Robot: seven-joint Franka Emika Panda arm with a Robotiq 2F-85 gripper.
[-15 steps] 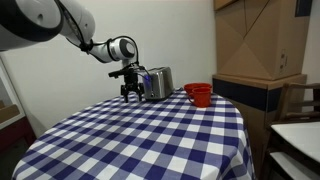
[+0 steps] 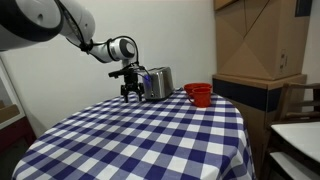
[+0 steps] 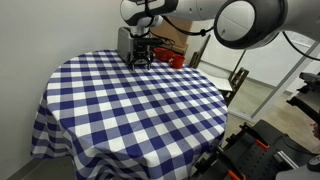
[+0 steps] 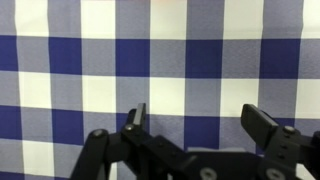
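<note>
My gripper is open, its two fingers wide apart with only blue-and-white checked cloth visible between and beyond them. In exterior view 1 the gripper hangs low over the far left part of the table, pointing down. A silver toaster stands just to its right and behind it. Further right are red cups, close together near the table's back right. From exterior view 2, the gripper is at the table's far end, and the arm partly hides the toaster.
Cardboard boxes are stacked beyond the table on the right, with a wooden chair in front of them. Much of the checked tablecloth towards the near end is bare. A white wall runs alongside the table.
</note>
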